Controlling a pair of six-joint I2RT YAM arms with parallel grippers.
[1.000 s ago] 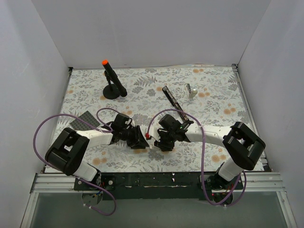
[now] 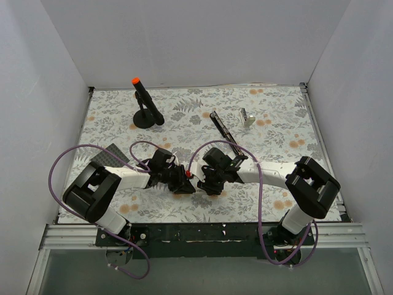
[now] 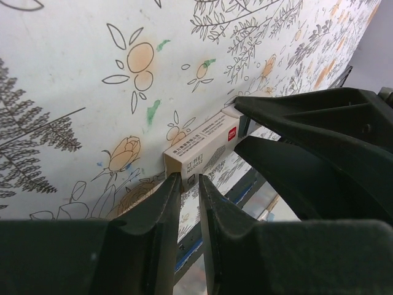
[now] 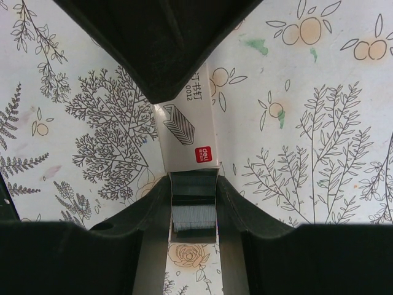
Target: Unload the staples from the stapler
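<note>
A white staple box labelled No.0012, with a red deli mark [image 3: 206, 146] [image 4: 184, 138], lies low over the patterned table at the front centre. My left gripper [image 2: 187, 187] has its fingertips at the box's near end; how far they are closed on it is hard to tell. My right gripper [image 2: 209, 187] is shut on a dark piece holding a silver staple strip, at the box's other end. A long dark rail-like object [image 2: 224, 132] lies diagonally behind the arms.
A black stand with an orange-tipped cylinder [image 2: 147, 104] stands back left. A white object [image 2: 247, 118] is back right, a grey pad [image 2: 109, 155] at left. Clear table lies at the back centre and right.
Both grippers have shifted very slightly at the front centre; little else differs in the top view.
</note>
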